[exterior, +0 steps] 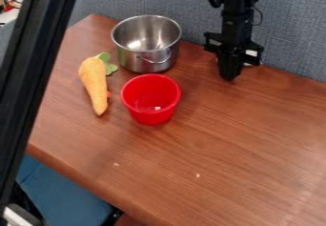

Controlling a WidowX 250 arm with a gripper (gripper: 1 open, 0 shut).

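The black gripper [232, 66] hangs low at the back of the wooden table, right of a steel pot [147, 47], its fingers shut and close together near the grey backdrop. Whether anything is behind it is hidden. A red cup [151, 100] stands in front of the pot. A plush yellow carrot [94, 83] with a green top lies to the left of the cup.
The table [235, 158] is clear across the front and right. A grey padded panel [295, 36] borders the back. A slanting black part of the robot's arm cuts across the left of the view.
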